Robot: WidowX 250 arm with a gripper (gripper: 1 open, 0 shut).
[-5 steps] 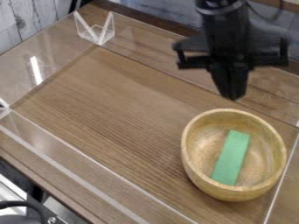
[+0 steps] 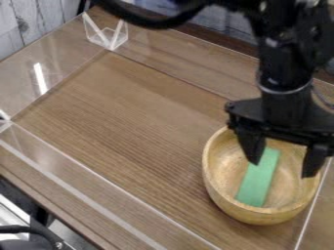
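My gripper (image 2: 269, 148) stands open, its two dark fingers reaching down over a round wooden bowl (image 2: 229, 186) at the lower right. A flat green object (image 2: 259, 186) lies inside the bowl, between and below the fingers. The far part of the bowl is partly hidden behind the gripper.
A wooden table (image 2: 117, 127) fills most of the view, with clear room left of the bowl. A clear plastic holder (image 2: 107, 31) stands at the back left. Black cables lie beyond the table's edge at the lower left.
My gripper has come down from above to the bowl's rim level, over the green object. The bowl and the green object look unmoved.
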